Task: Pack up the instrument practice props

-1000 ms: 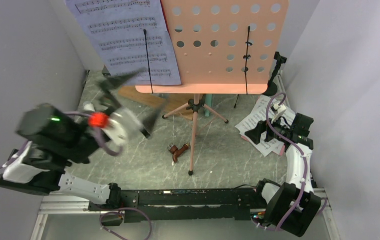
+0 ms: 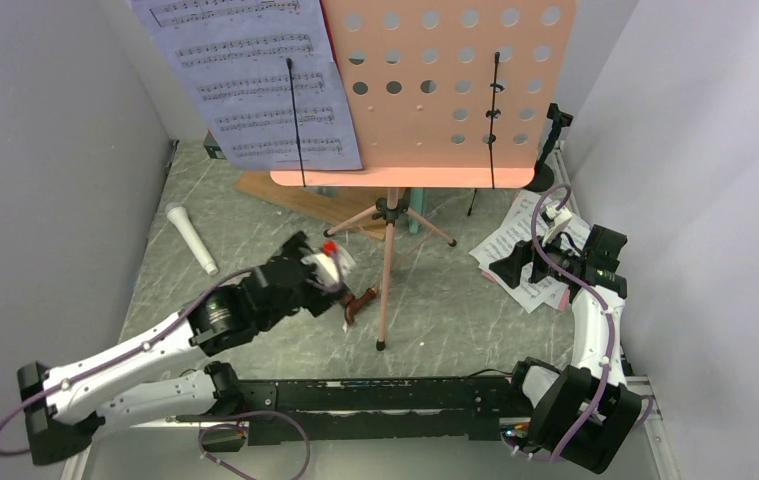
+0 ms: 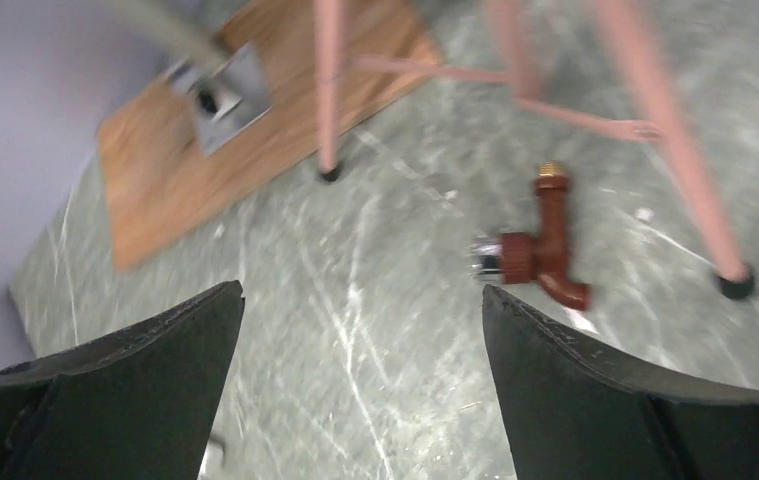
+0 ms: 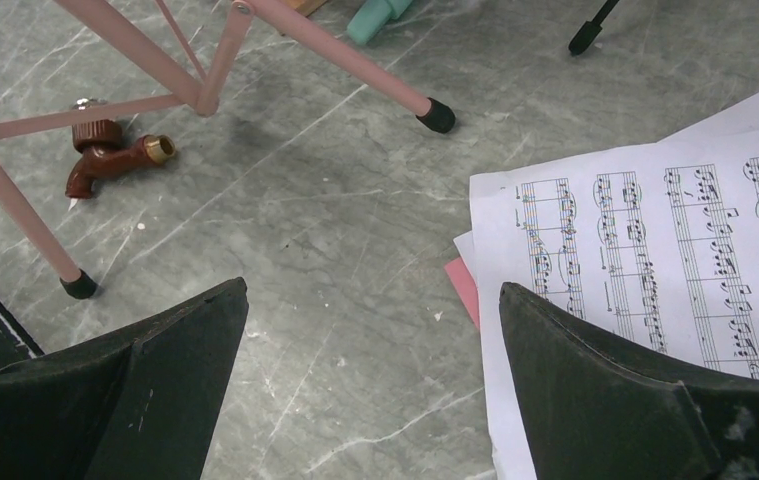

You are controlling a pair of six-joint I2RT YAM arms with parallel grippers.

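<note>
A pink music stand (image 2: 395, 177) rises at the back, a sheet of music (image 2: 255, 90) clipped on its left half. Under it, a brown pipe-like fitting (image 3: 552, 235) with one brass end lies on the grey floor, partly covered by my left arm in the top view. In the left wrist view my left gripper has its fingers apart, nothing between them, with the fitting beyond its right finger. A white microphone (image 2: 192, 238) lies at the left. My right gripper is open and empty beside loose music sheets (image 4: 635, 230).
A brown board (image 2: 290, 198) lies behind the stand's legs, a teal piece (image 2: 416, 210) near it. A black stand (image 2: 541, 175) occupies the back right corner. Walls close both sides. Floor between fitting and sheets is mostly clear.
My left arm has swung from the left toward the stand, where it now partly covers the fitting. The right arm stays still.
</note>
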